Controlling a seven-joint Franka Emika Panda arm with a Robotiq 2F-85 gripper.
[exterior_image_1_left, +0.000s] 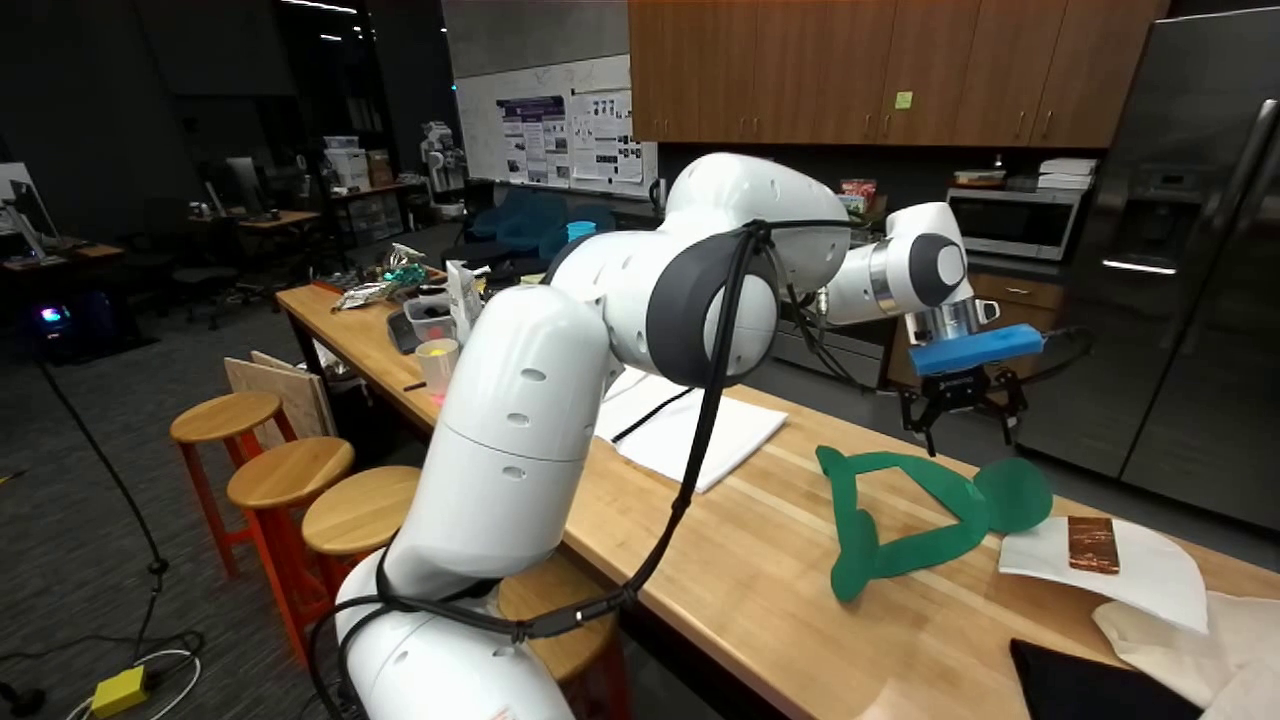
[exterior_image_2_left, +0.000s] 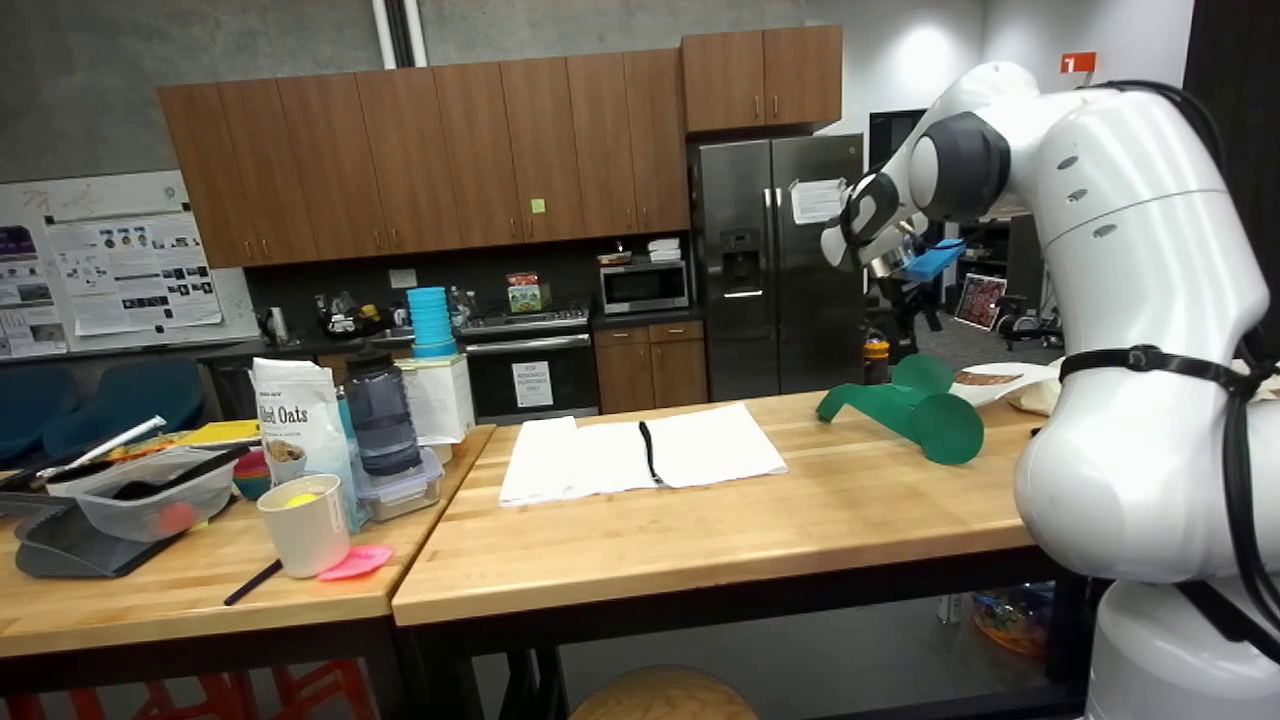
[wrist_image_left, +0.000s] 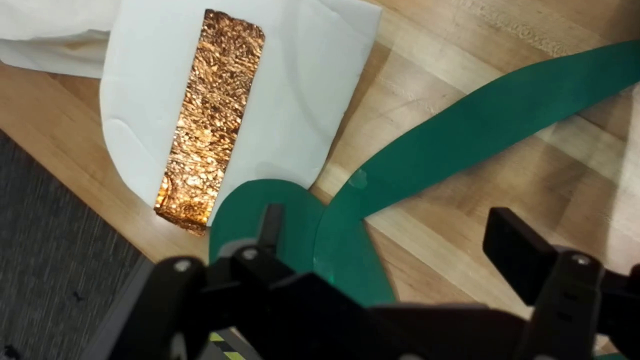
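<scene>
Above the far edge of the wooden table, my gripper (exterior_image_1_left: 969, 442) is open, its fingers spread and nothing between them. Below it lies a flat green cut-out (exterior_image_1_left: 918, 560) made of strips joined in a triangle with rounded ends. In the wrist view, one rounded end of the green cut-out (wrist_image_left: 288, 204) shows near my left finger (wrist_image_left: 271, 228), and a strip runs off to the upper right. The green end meets the edge of a white sheet (wrist_image_left: 312, 90) bearing a crinkled copper foil strip (wrist_image_left: 210, 120). My right finger (wrist_image_left: 510, 252) appears over bare wood.
A black flat piece (exterior_image_1_left: 1092, 690) and cream cloth (exterior_image_1_left: 1236, 648) lie at the table's near right. A white cloth (exterior_image_2_left: 708, 446) with a dark strap (exterior_image_2_left: 649, 454) spreads on the other side. The table's middle (exterior_image_2_left: 624, 540) is bare. A cluttered second table (exterior_image_2_left: 216, 612) adjoins.
</scene>
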